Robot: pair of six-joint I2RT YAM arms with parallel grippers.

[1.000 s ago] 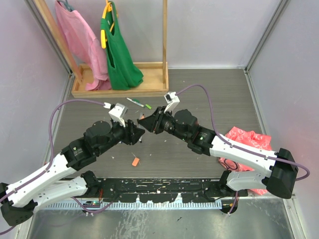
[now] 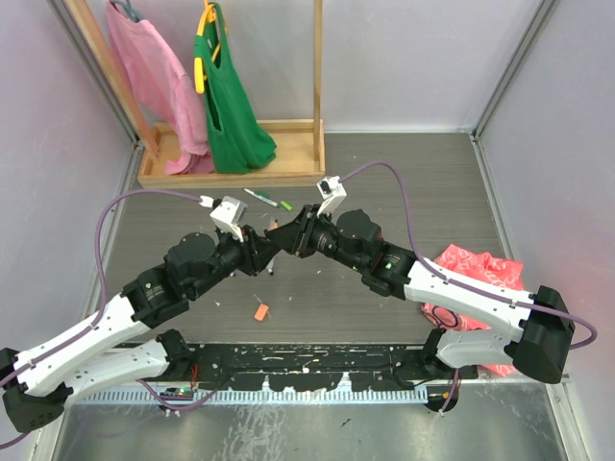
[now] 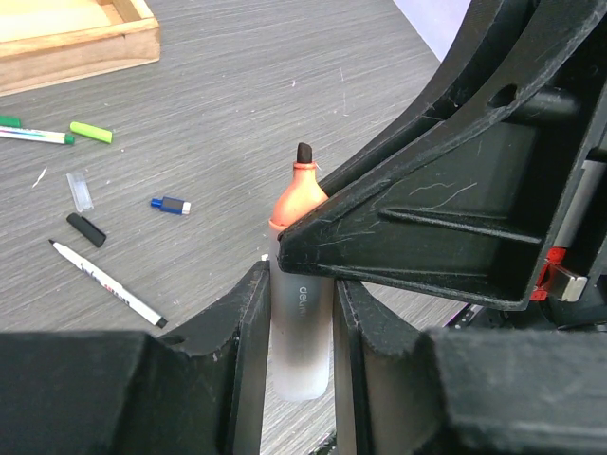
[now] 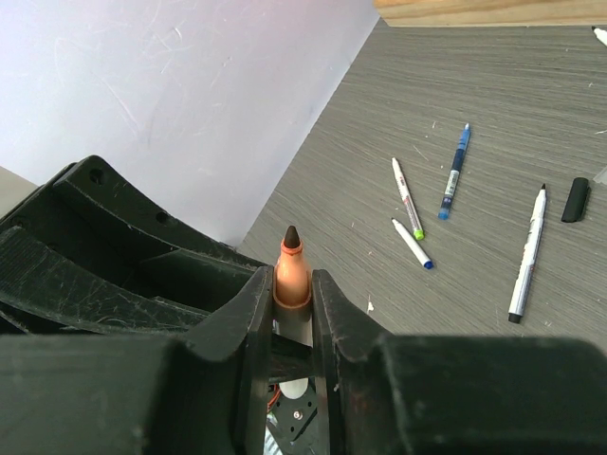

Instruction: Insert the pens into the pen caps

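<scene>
An upright orange-tipped marker (image 3: 294,204) with a grey barrel is held between both grippers in mid-air above the table. My left gripper (image 2: 259,252) is shut on the barrel; my right gripper (image 2: 285,235) is shut on its orange upper part (image 4: 292,273), the dark nib showing above. Loose on the table lie a white black-tipped pen (image 4: 527,253), a black cap (image 3: 86,228), a blue cap (image 3: 171,206), a blue pen (image 4: 454,171), a green cap (image 3: 91,131) and an orange cap (image 2: 261,312).
A wooden rack (image 2: 298,178) with hanging garments stands at the back left. A red cloth bag (image 2: 485,269) lies at the right. The table's back right is clear.
My left gripper has shifted very slightly toward the right one. The right arm looks practically still.
</scene>
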